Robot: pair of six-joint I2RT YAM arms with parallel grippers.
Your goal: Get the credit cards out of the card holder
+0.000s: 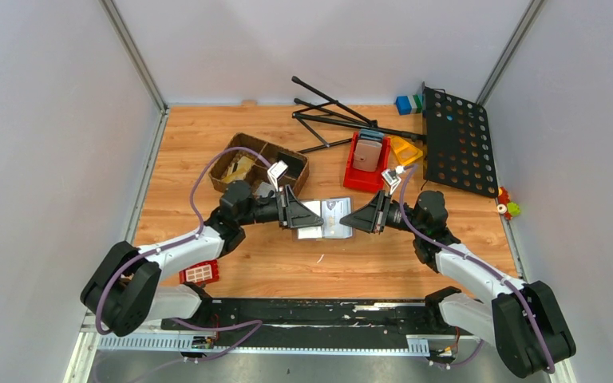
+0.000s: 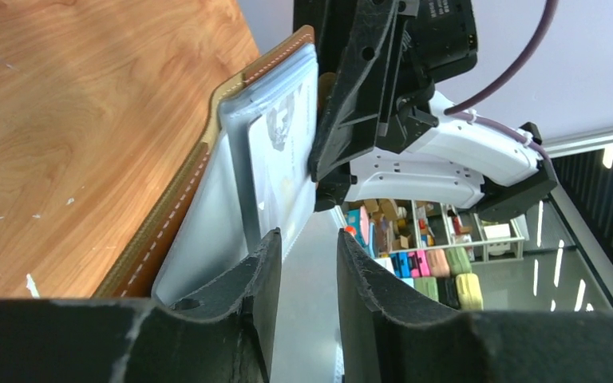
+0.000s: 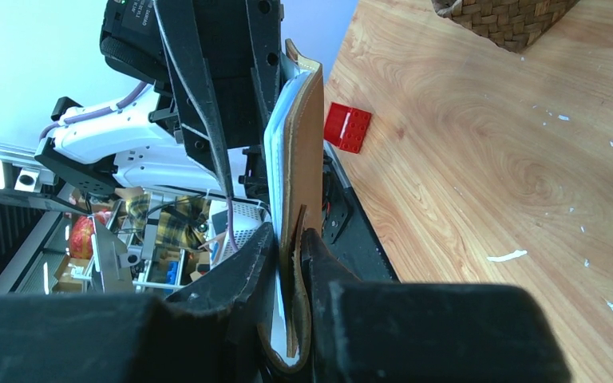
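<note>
The card holder lies open like a small book between my two grippers in the top view, its clear sleeves (image 1: pixel 337 209) facing up. Its brown cover (image 2: pixel 195 159) edges the stacked sleeves in the left wrist view, with a whitish card (image 2: pixel 279 148) seen in the top sleeve. My right gripper is shut on the holder's side, the brown cover and sleeves between its fingers. At the left half, my left gripper has its fingertips apart; the sleeves reach beside its left finger (image 2: pixel 267 279). I see nothing clearly gripped there.
A woven divided basket (image 1: pixel 239 142) stands behind the left arm. A red bin (image 1: pixel 351 177) and a black perforated panel (image 1: pixel 459 144) with black stand legs (image 1: pixel 331 120) are at the back right. The table in front of the holder is mostly clear.
</note>
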